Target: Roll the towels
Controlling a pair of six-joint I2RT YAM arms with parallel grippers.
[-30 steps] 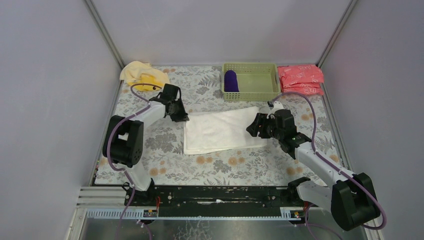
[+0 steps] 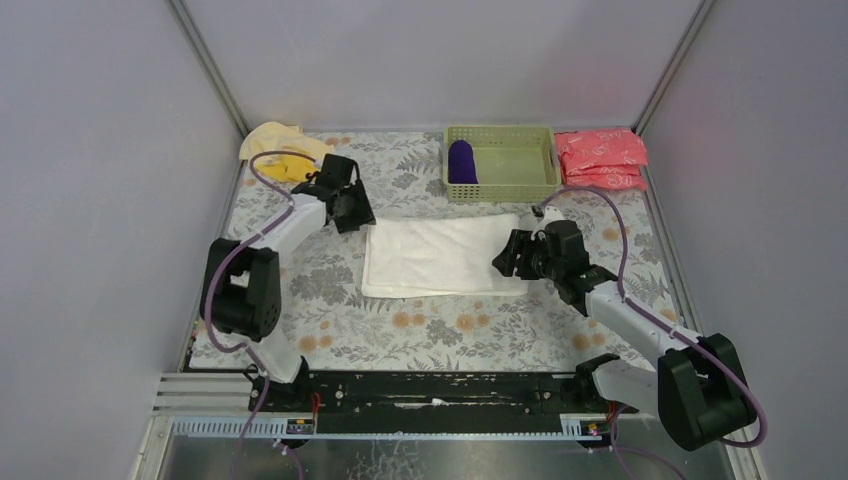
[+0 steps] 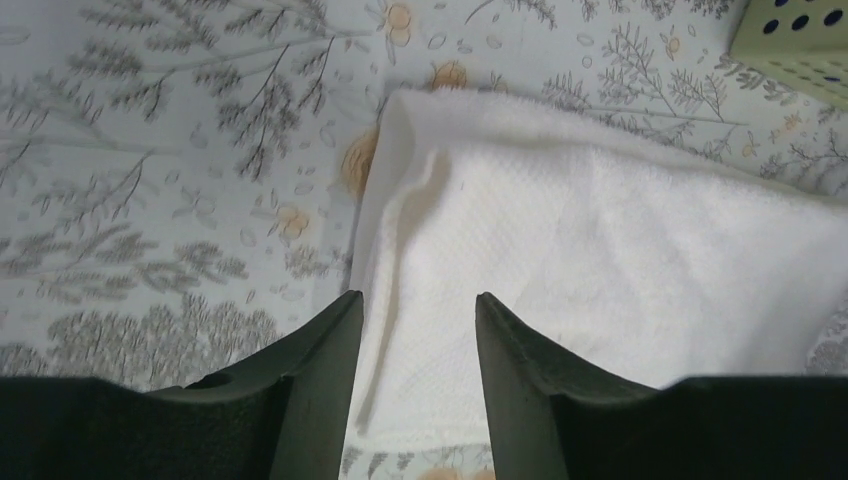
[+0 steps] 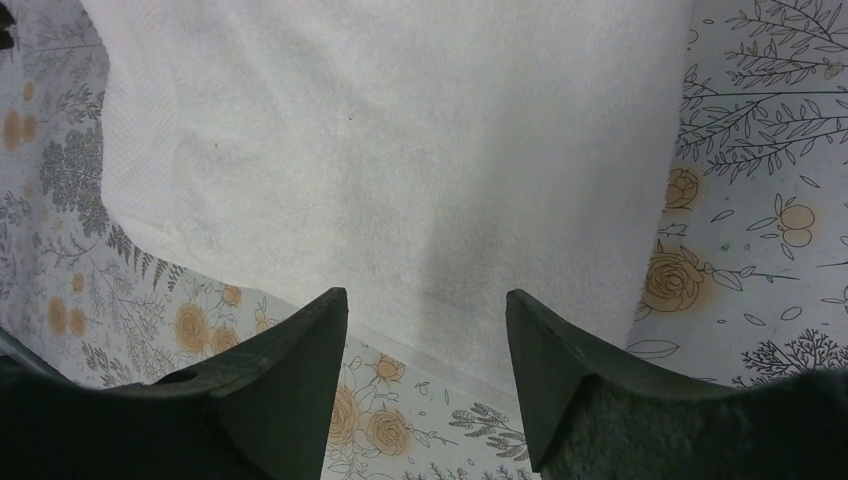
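Note:
A white towel [image 2: 440,255], folded to a rectangle, lies flat at the middle of the table. At its upper left corner stands my left gripper [image 2: 362,222], open with nothing between its fingers. In the left wrist view the towel's left edge [image 3: 385,240] shows a raised fold, with a lower layer peeking out at the back. Over the towel's right end is my right gripper [image 2: 510,265], also open and empty. The right wrist view shows the towel [image 4: 420,180] spread smooth beyond the fingertips. A rolled purple towel [image 2: 461,163] rests in the left part of the green basket [image 2: 510,192].
Yellow towels [image 2: 285,145] are piled at the back left, and red towels [image 2: 602,155] are stacked at the back right beside the basket. The patterned table [image 2: 430,340] is clear in front of the white towel.
My left gripper has opened and shifted slightly toward the back left. The towel's left part and front edge have moved a little left and back. My right gripper has hardly moved.

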